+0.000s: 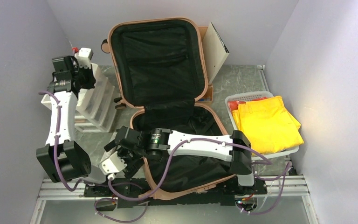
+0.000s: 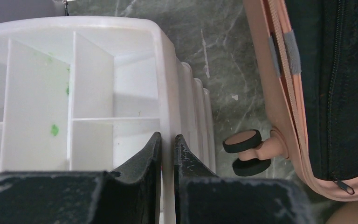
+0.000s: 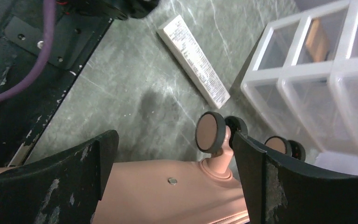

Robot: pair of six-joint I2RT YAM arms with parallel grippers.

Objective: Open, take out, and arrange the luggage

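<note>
An open suitcase (image 1: 158, 65) lies with its lid raised and its lower half empty. My left gripper is shut on the rim of the white stacked plastic organizer (image 2: 42, 30), left of the suitcase in the top view. My right gripper stands open low at the suitcase's front-left corner, with the pink shell (image 3: 168, 196) and a wheel between or just beyond its fingers; whether it touches them I cannot tell.
A grey basket (image 1: 233, 99) with folded yellow clothes (image 1: 263, 128) sits at the right. A cream board (image 1: 214, 51) stands behind the suitcase. A slim white bar (image 3: 193, 60) lies on the floor near the organizer.
</note>
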